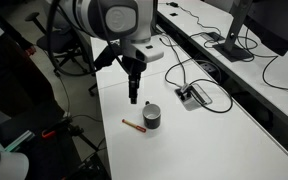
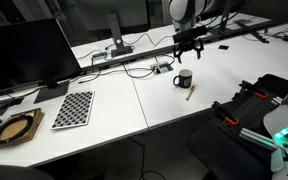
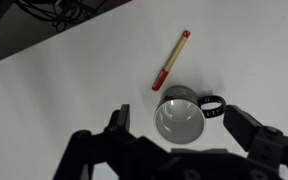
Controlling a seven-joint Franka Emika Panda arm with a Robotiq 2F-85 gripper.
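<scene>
A dark grey mug (image 1: 152, 116) stands upright on the white table, its inside visible from above in the wrist view, with the handle (image 3: 213, 106) pointing right. Close to it lies an orange marker (image 1: 134, 126) with a red end; in the wrist view the marker (image 3: 171, 61) slants just above the mug (image 3: 179, 117). My gripper (image 1: 134, 91) hangs above the table, a little apart from the mug. Its fingers are wide apart and empty, with one fingertip showing on each side of the mug in the wrist view.
Black cables (image 1: 203, 80) and a table socket box (image 1: 193, 97) lie beyond the mug. A monitor (image 2: 50, 47) stands and a black-and-white checkered sheet lies farther along the table. The table in front of the monitor has the checkered sheet and a brown piece of cardboard with a black ring on it.
</scene>
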